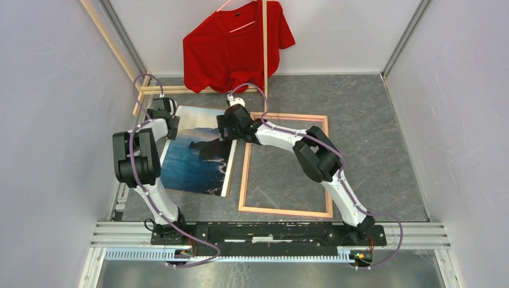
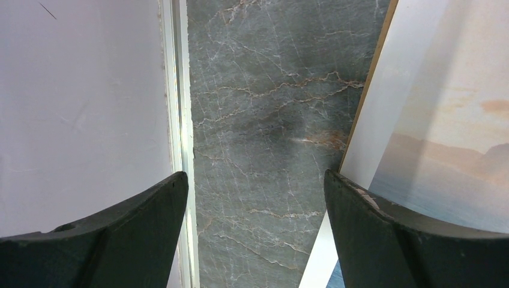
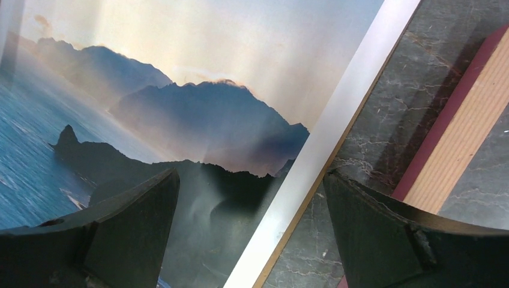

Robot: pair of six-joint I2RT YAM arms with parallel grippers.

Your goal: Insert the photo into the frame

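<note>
The photo (image 1: 195,157), a seascape with white side borders on a thin board, lies on the grey floor left of centre. To its right rests the empty wooden frame (image 1: 243,180), tilted slightly differently from it. My left gripper is open at the photo's left edge, its right finger (image 2: 384,240) over the white border and bare floor between the fingers. My right gripper stands open across the photo's right edge, with the white border (image 3: 312,159) between its fingers. Its right finger is beside the edge, in the gap before the frame's side (image 3: 459,123).
A red T-shirt (image 1: 222,51) hangs on a wooden rack (image 1: 265,60) behind the photo. The left wall (image 2: 84,120) is close beside my left gripper. Bare floor (image 1: 366,150) lies right of the frame.
</note>
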